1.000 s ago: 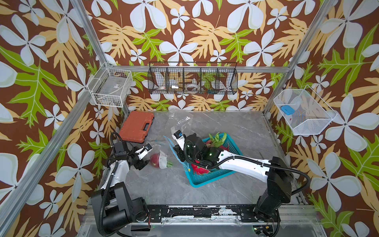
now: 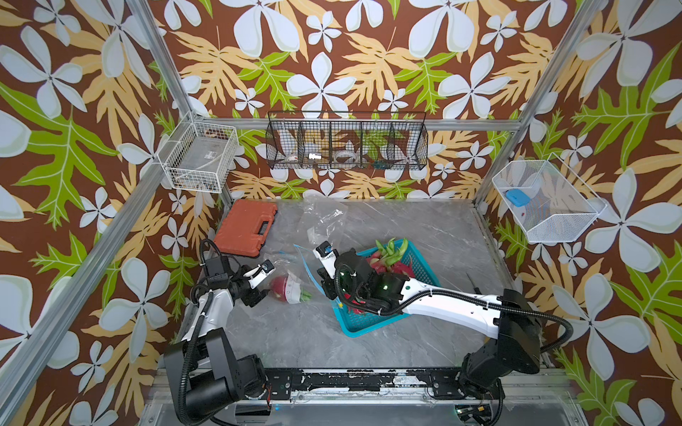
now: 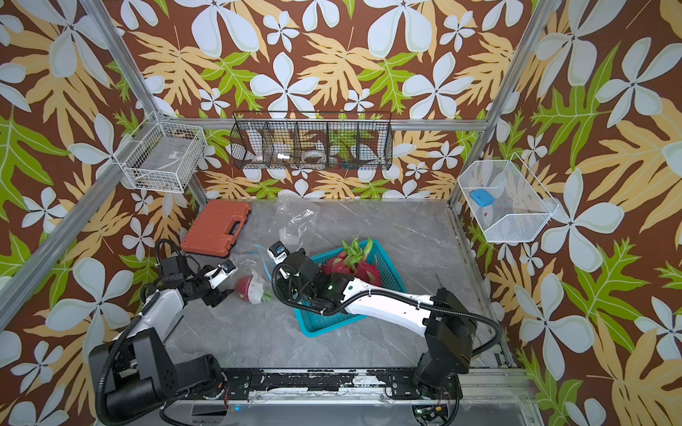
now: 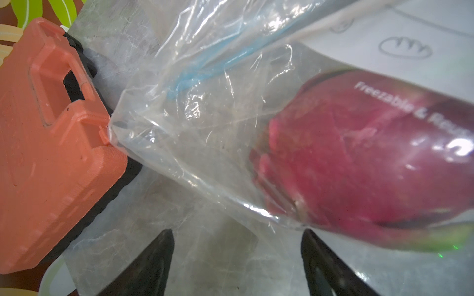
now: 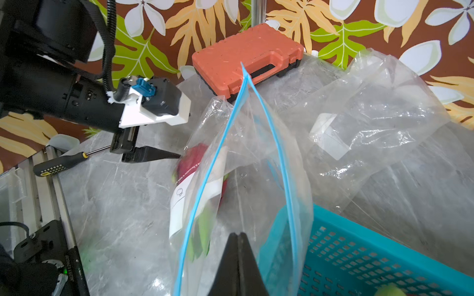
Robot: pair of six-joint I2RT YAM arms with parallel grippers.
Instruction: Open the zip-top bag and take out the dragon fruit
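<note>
The clear zip top bag (image 5: 254, 148) lies with its two blue mouth strips spread apart, facing the right gripper. Inside, toward the closed end, rests the red dragon fruit (image 4: 365, 153), partly behind white printing; from above, the dragon fruit (image 2: 281, 289) lies left of the basket. My right gripper is shut, nothing visible between its fingertips, which appear between the mouth strips; whether they touch the film I cannot tell. Beside the bag's closed end, my left gripper has its fingers apart, with only tabletop showing between them.
A teal basket (image 2: 366, 326) holding more dragon fruit stands under the right arm. Behind are an orange case (image 2: 241, 228) and an empty-looking clear bag (image 5: 370, 118). A screwdriver (image 5: 61, 163) lies by the left arm. Front tabletop is clear.
My right gripper shifted slightly right and toward the front. The blue mouth strips shifted with these movements. The left arm and the dragon fruit look about unmoved.
</note>
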